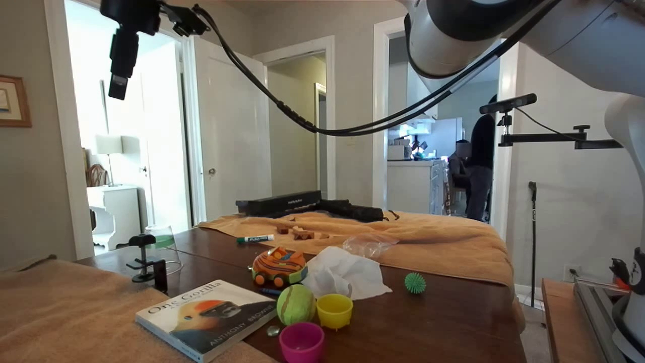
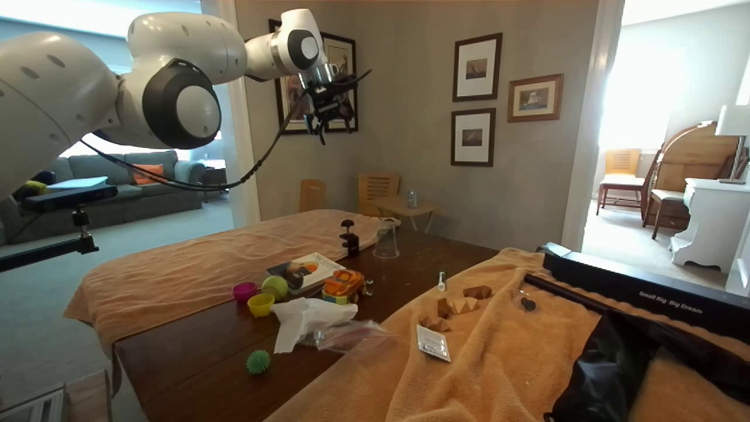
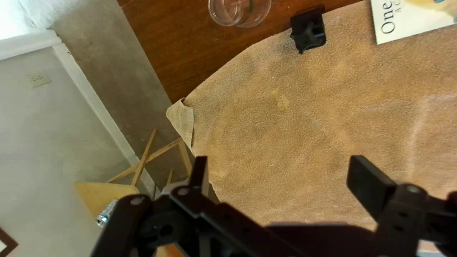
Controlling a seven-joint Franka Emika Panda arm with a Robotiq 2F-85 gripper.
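Note:
High above the table, my gripper stands open, its two black fingers wide apart with nothing between them. Below it in the wrist view lies bare orange towel (image 3: pixel 291 115). The clear cup (image 3: pixel 218 10) and a black clamp (image 3: pixel 308 34) are at the top of that view, with a corner of the book (image 3: pixel 411 21) to their right. In exterior view 1 the gripper (image 1: pixel 118 89) hangs at the upper left, well clear of the book (image 1: pixel 208 317) and the clamp (image 1: pixel 144 257).
A tennis ball (image 1: pixel 296 304), yellow cup (image 1: pixel 334 311), magenta cup (image 1: pixel 302 342), toy car (image 1: pixel 278 266), white cloth (image 1: pixel 344 275) and green spiky ball (image 1: pixel 414 282) crowd the table. Brown wooden pieces (image 2: pixel 462 305) and a black box (image 2: pixel 633 288) rest on the other towel. The near towel is mostly clear.

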